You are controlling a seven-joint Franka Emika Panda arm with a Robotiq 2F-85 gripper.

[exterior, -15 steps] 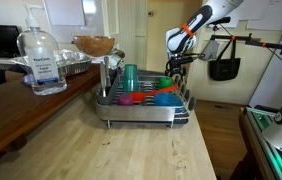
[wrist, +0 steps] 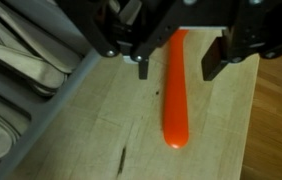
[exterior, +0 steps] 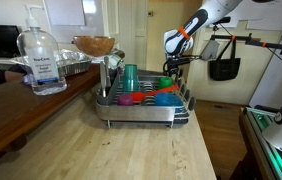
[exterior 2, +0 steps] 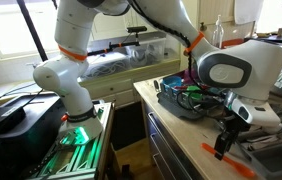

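Note:
A long orange-red utensil (wrist: 176, 105) lies on the light wooden counter in the wrist view, its rounded end toward the bottom of the picture. My gripper hangs over its upper part, one dark finger on each side. Gaps show between the fingers and the utensil, so the fingers stand apart without a grip on it. In exterior view 2 the orange utensil (exterior 2: 227, 160) lies on the counter under the gripper (exterior 2: 223, 147). From exterior view 1 the gripper (exterior: 172, 72) is far off beyond the rack, and its fingers are too small to make out.
Beside the utensil is a grey container edge (wrist: 56, 112) with compartments. A metal dish rack (exterior: 139, 113) holds a green cup (exterior: 131, 78) and colourful dishes. A soap bottle (exterior: 43, 62) stands at left. The near counter (exterior: 116, 150) is clear.
At the far end of the counter the arm and gripper have shifted only slightly. The rack and its dishes have not moved.

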